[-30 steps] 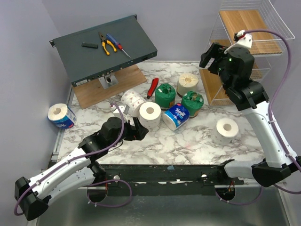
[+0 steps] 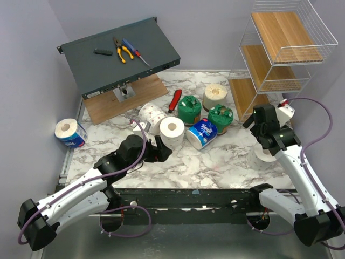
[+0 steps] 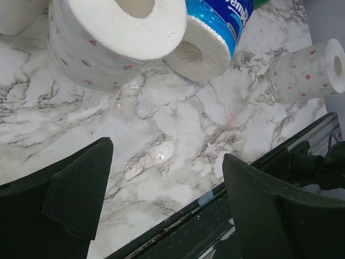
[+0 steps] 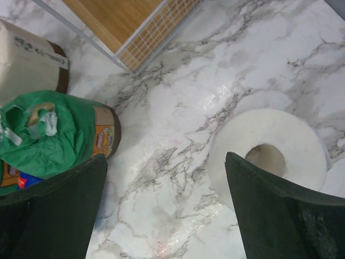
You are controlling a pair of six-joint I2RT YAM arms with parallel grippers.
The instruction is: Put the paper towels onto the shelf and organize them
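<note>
Loose on the marble top lie a white roll [image 2: 172,131], a tipped patterned roll [image 2: 153,117], a blue-wrapped roll [image 2: 201,134], green-wrapped rolls [image 2: 189,110] and a cream roll [image 2: 214,96]. A lone white roll [image 4: 226,140] stands at the right, partly covered by the right arm from above. No rolls show on the wire shelf [image 2: 285,36] with wooden boards. My left gripper is open and empty, just left of the front white roll. Between shelf and lone roll, my right gripper is open above the table, its right finger overlapping that roll in the wrist view.
Tools lie on a dark raised panel [image 2: 113,65] at the back left, above a wooden board [image 2: 143,90]. A red-handled knife [image 2: 175,100] rests near the rolls. Another blue-wrapped roll [image 2: 71,133] sits at the far left. The table's front middle is bare.
My right arm has come down from in front of the shelf. The left arm has barely shifted.
</note>
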